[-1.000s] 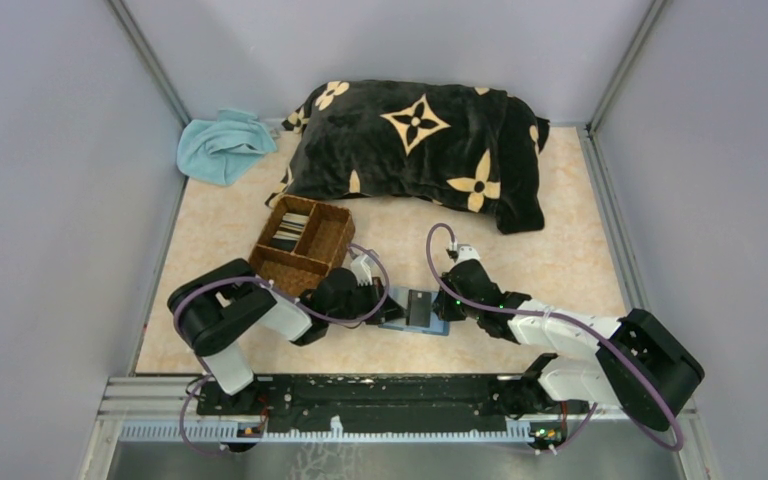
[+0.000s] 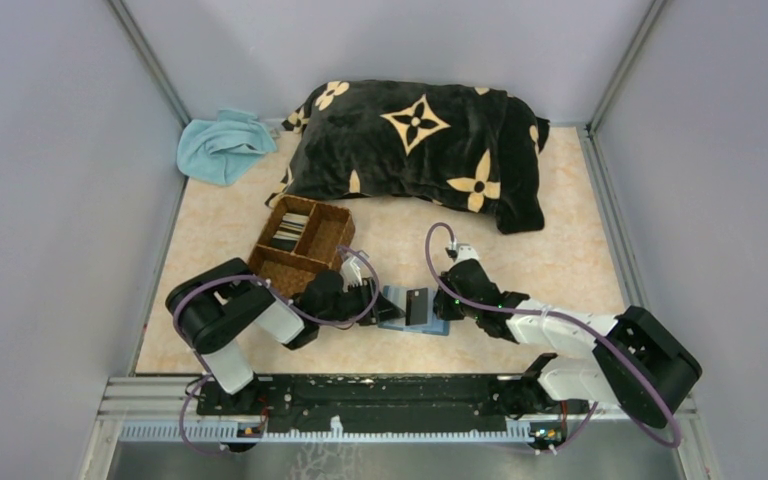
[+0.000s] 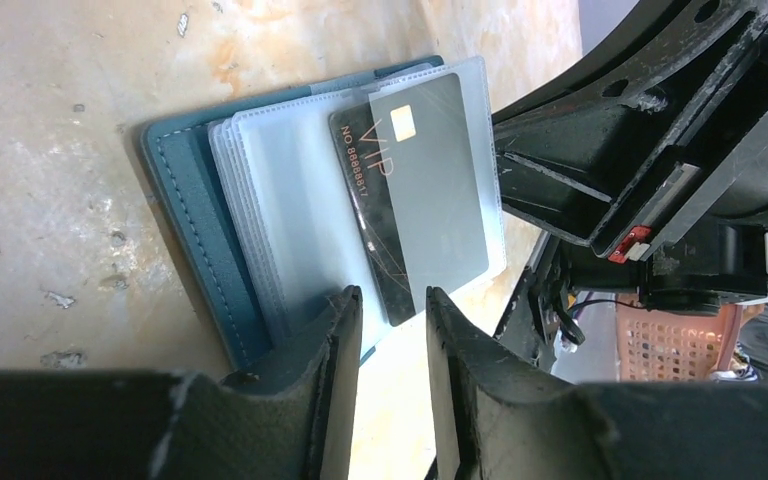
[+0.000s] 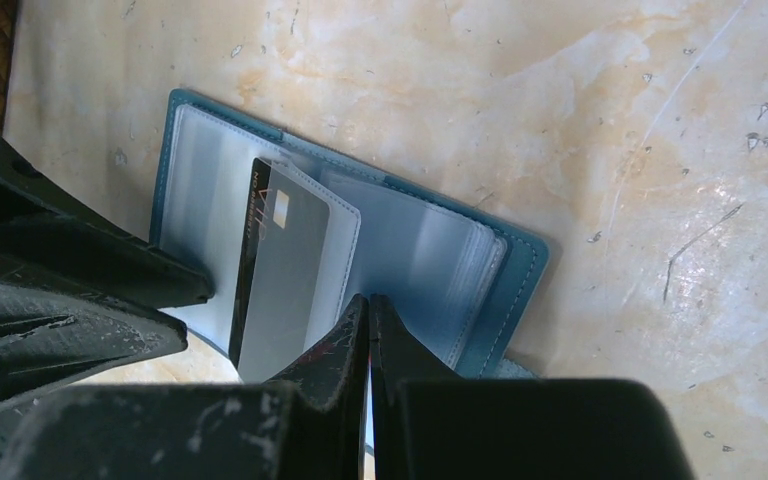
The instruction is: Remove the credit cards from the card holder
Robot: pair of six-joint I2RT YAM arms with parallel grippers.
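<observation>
The blue card holder point(image 3: 192, 215) lies open on the table, its clear sleeves spread. A black VIP card point(image 3: 368, 205) sits partly in a clear sleeve point(image 3: 445, 170), with a dark strip along its left side bare of the plastic. Over the card's near end, my left gripper is open with a narrow gap, nothing gripped. In the right wrist view my right gripper is shut, its tips by the raised edge of the card's sleeve; whether that edge is pinched cannot be told. The same black card point(image 4: 285, 265) shows left of those tips.
A woven basket point(image 2: 343, 232) with compartments stands behind the left arm, with several cards point(image 2: 289, 231) in one compartment. At the back lie a dark patterned cushion point(image 2: 400, 150) and a light blue cloth point(image 2: 222, 148). The table right of the holder's back is bare.
My left gripper has shifted slightly to the left. The black card and its sleeve appear a little further left and tilted. The right gripper is almost unmoved.
</observation>
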